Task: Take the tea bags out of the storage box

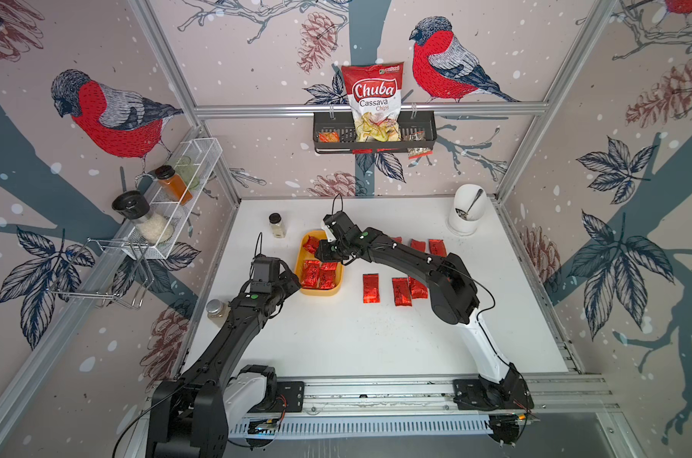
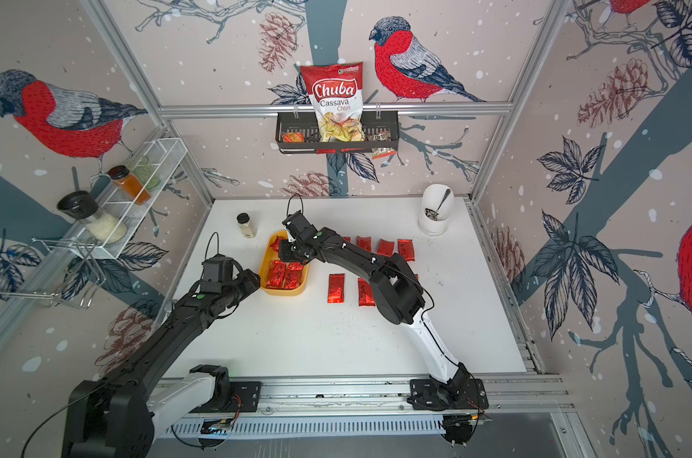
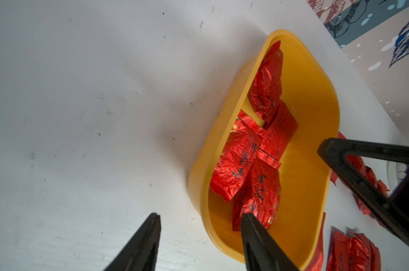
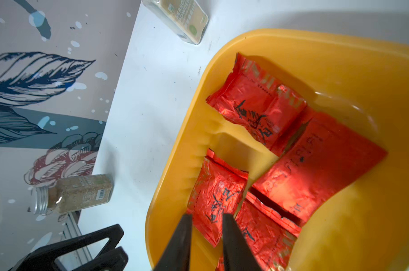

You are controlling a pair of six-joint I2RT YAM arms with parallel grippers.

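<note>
The yellow storage box (image 3: 315,131) holds several red tea bags (image 4: 319,167). More red tea bags (image 1: 370,287) lie on the table to its right. My right gripper is over the box, its fingers apart with a narrow gap and nothing seen held, just in front of a tea bag in the wrist view. My left gripper stands open at the near left of the box, with table, box wall and red tea bags showing beyond its fingers.
Seasoning jars (image 1: 276,224) (image 4: 78,193) stand behind and left of the box. A white container with a spoon (image 2: 430,221) is at the back right. The front middle of the table (image 1: 369,336) is clear.
</note>
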